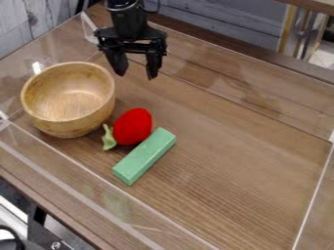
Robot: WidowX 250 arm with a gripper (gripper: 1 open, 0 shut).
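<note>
My black gripper [133,59] hangs at the top centre, above and behind a wooden bowl, its fingers pointing down and apart with nothing seen between them. The round bowl [65,122] sits on the left of the table. Right of it lies a red object with a green stem [133,127], and below that a mint-green bar [145,156] lies diagonally.
The wooden table [248,146] is bare across its right half, but a clear plastic container stands by the gripper, partly hidden behind it. A wooden ledge [274,5] runs along the top right edge, and the table's edge shows at the lower left.
</note>
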